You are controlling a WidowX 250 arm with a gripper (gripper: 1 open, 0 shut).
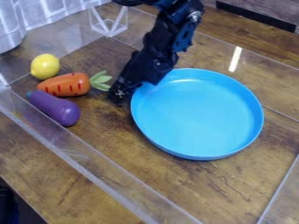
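Observation:
The black robot arm (170,39) reaches down from the top centre to the left rim of a large blue plate (198,114). Its gripper (126,87) is low at that rim, dark against the wood; its fingers are hard to make out. Left of it lie a toy carrot (66,84) with pale green leaves, a yellow lemon (45,66) and a purple eggplant (54,108).
A clear plastic edge runs diagonally along the lower left of the wooden surface (140,192). A white object (10,26) stands at the top left corner. Bare wood lies below and right of the plate.

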